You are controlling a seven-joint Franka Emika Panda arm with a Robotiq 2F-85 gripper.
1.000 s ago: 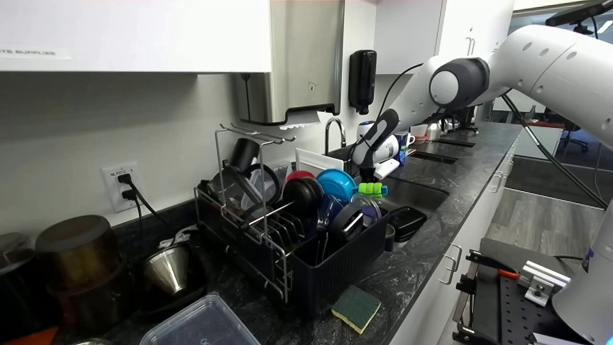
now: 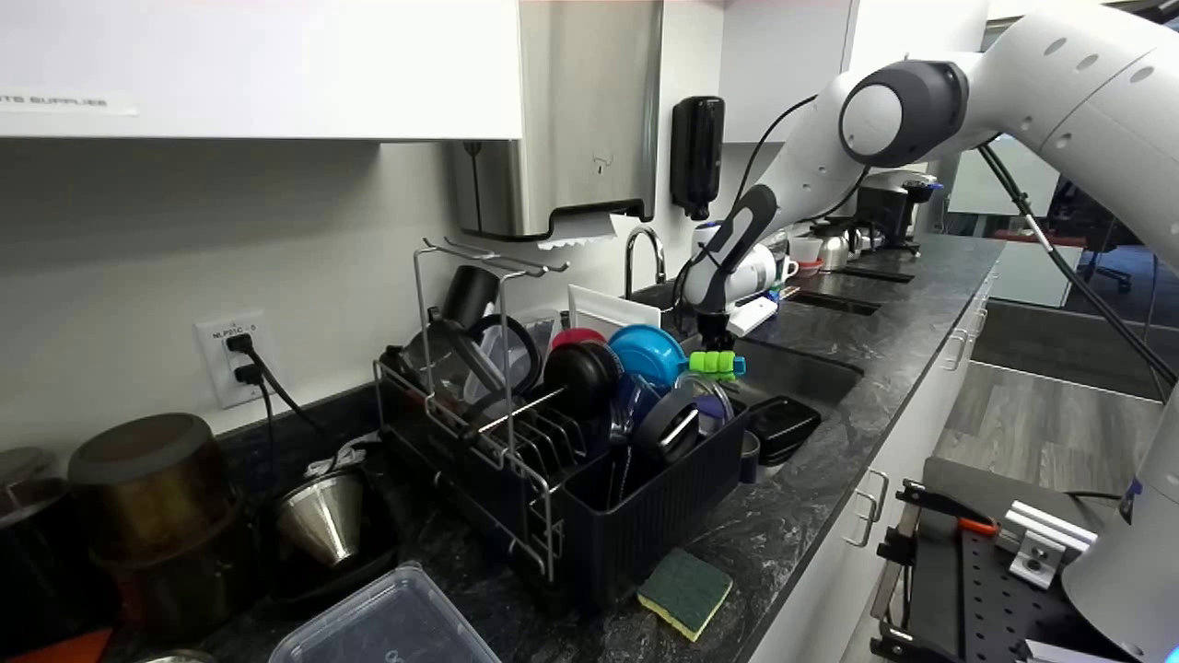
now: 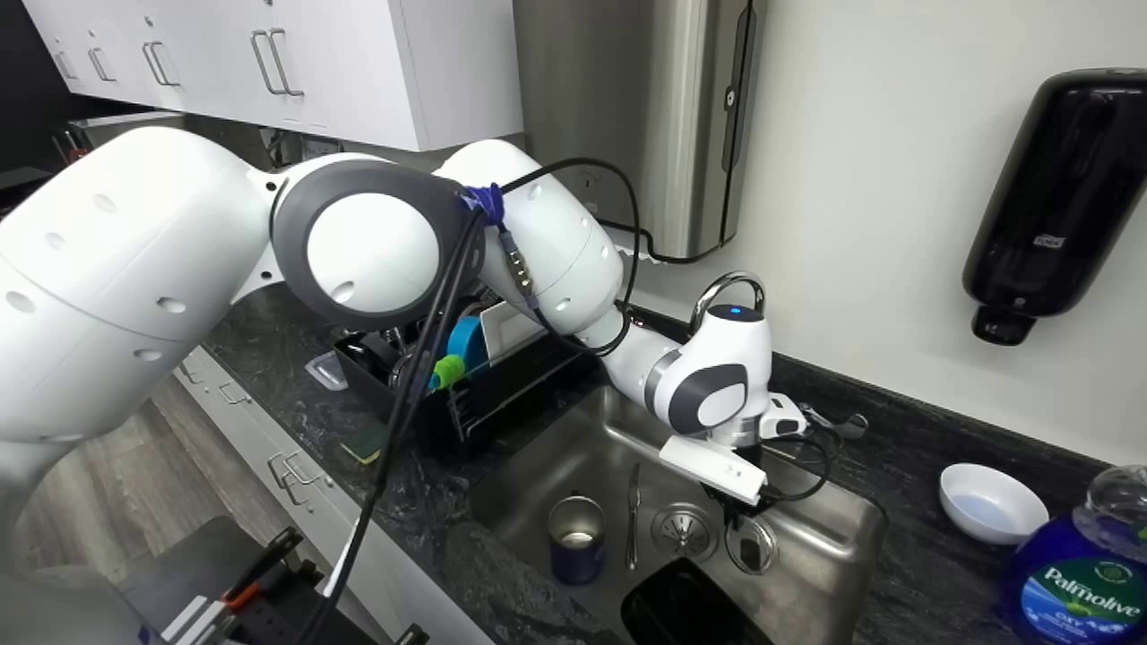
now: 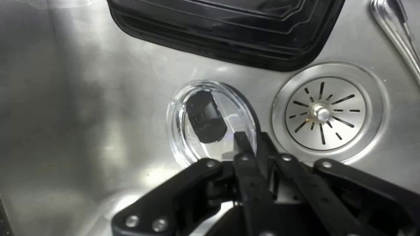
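In the wrist view, a clear round lid or shallow dish point(image 4: 230, 143) with a dark patch showing through it is at the fingertips. My gripper is shut on its rim, the black fingers point(image 4: 242, 143) pinching the right-hand side. The same clear piece point(image 3: 750, 545) appears under the hand in exterior view 2, over the steel sink point(image 3: 634, 419). Whether it touches the sink floor I cannot tell. From exterior view 1 the gripper point(image 2: 716, 337) is partly visible behind the dish rack, with the clear piece hidden.
Beside the clear piece are the drain point(image 4: 323, 114) and a black container point(image 4: 236, 31). A blue mug point(image 3: 577, 543) and a piece of cutlery point(image 3: 633, 516) also lie in the sink. A crowded dish rack point(image 2: 652, 497) stands alongside; the faucet point(image 3: 731, 285) rises behind.
My arm's elbow has risen, and the hand has shifted slightly up and to the right in exterior view 1. The rack and its dishes have stayed put.
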